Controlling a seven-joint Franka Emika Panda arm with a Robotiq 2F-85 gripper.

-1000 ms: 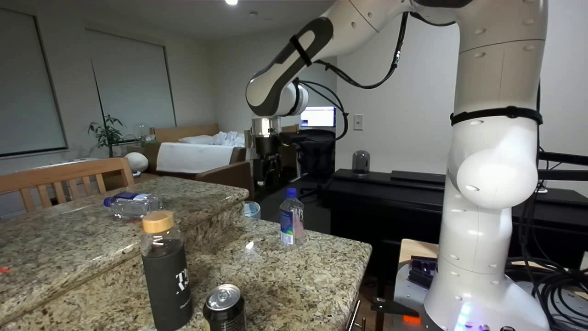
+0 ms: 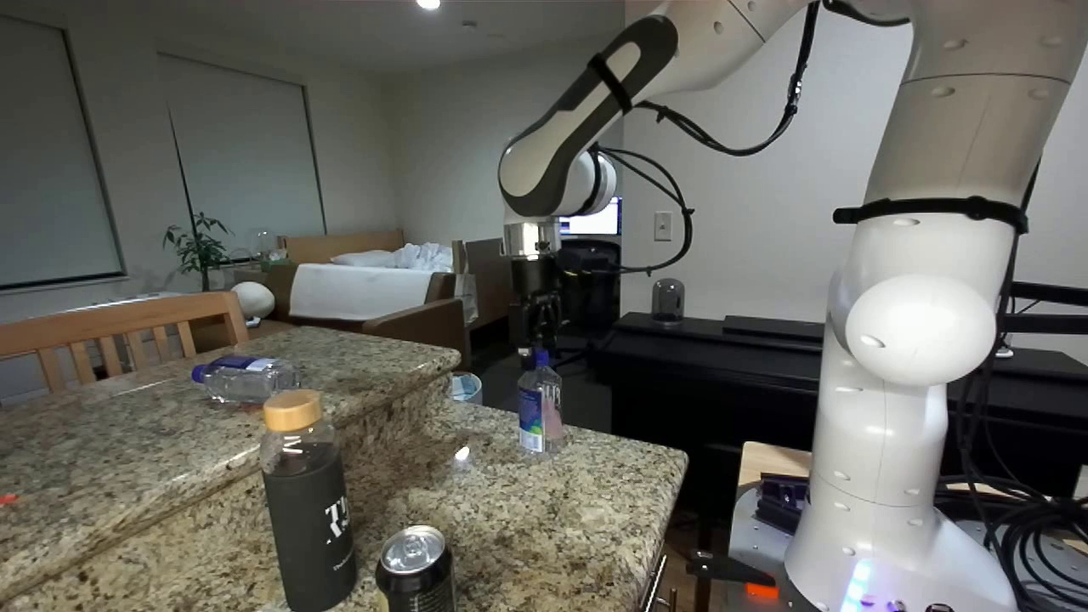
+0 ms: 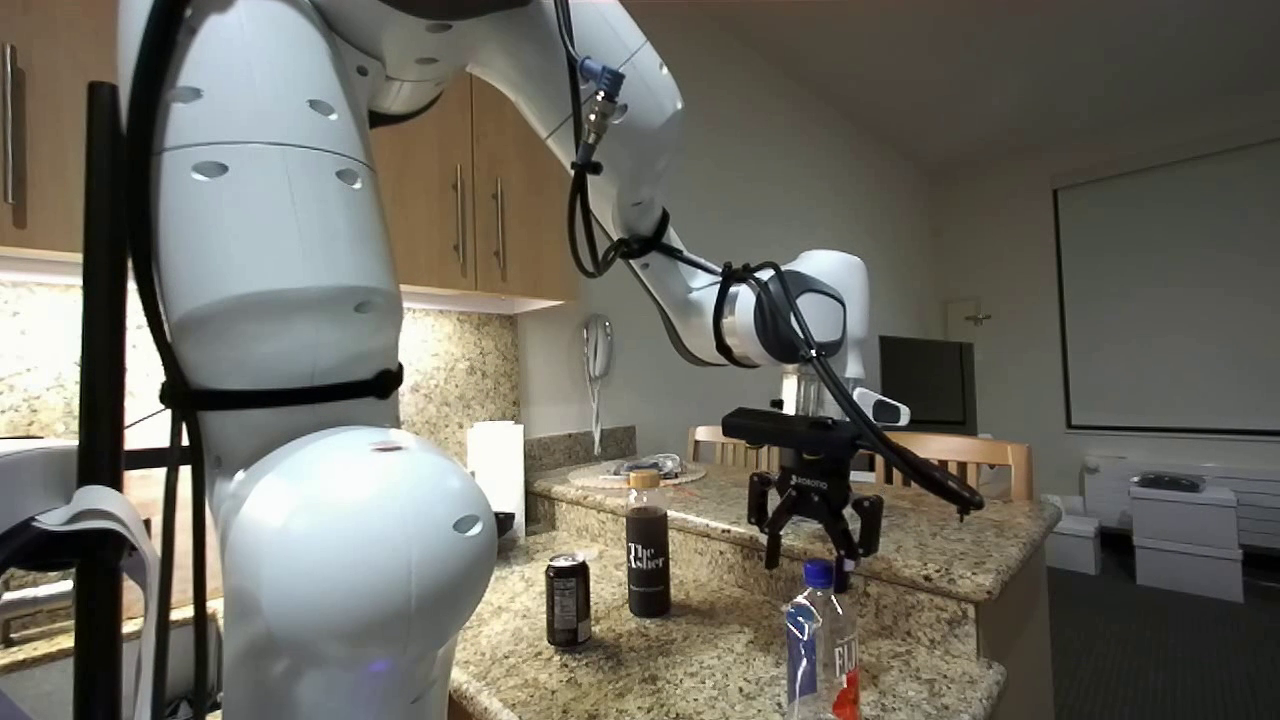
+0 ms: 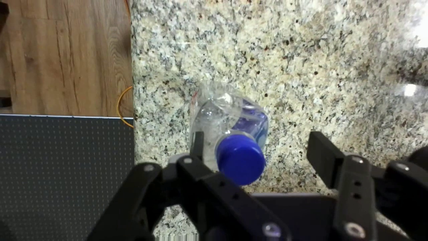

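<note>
A clear water bottle with a blue cap (image 2: 541, 413) stands upright on the lower granite counter, near its edge. My gripper (image 2: 538, 342) hangs pointing down at the height of the cap. From the wrist, the bottle's blue cap (image 4: 240, 160) shows between the two fingers, much closer to the left one than to the right finger (image 4: 323, 156). A gap is plain on the right side; whether the left finger touches the bottle I cannot tell. In the other exterior view the gripper (image 3: 810, 570) has its fingers spread just above and behind the bottle (image 3: 822, 648).
A dark bottle with a wooden lid (image 2: 308, 510) and a black can (image 2: 415, 571) stand on the lower counter. Another clear bottle (image 2: 246, 378) lies on its side on the raised ledge (image 2: 357, 352). Bare granite (image 4: 341, 72) surrounds the upright bottle.
In exterior view 1 the arm has moved to the right and slightly down, bringing my gripper from left of the upright bottle to its cap. The bottle stands where it was.
</note>
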